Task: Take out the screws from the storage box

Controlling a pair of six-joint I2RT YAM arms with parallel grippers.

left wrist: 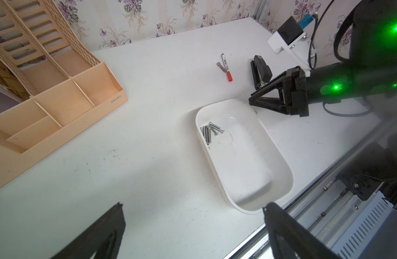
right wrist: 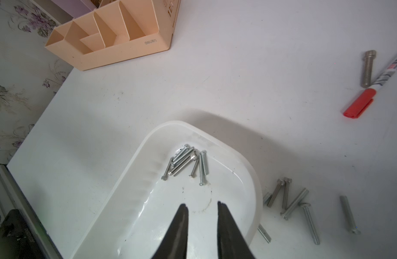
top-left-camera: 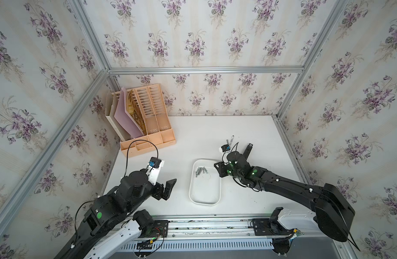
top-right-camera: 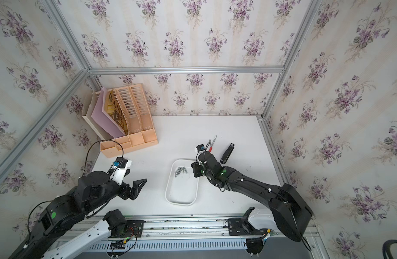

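Note:
A white storage box (left wrist: 222, 190) stands on the table with several silver screws (right wrist: 181, 159) heaped in its far left corner. More screws (right wrist: 309, 222) lie loose on the table just right of the box. Over the box's right side hangs my right gripper; its fingers are apart, with only the box floor showing between them. My left gripper hovers left of the box, fingers wide apart and nothing between them.
A peach organizer (top-left-camera: 148, 146) with folders stands at the back left. Behind the box lie a red-capped marker (right wrist: 362, 103) and a single thicker bolt (right wrist: 368, 68); a black stapler (top-right-camera: 227, 153) rests farther right. The table between organizer and box is clear.

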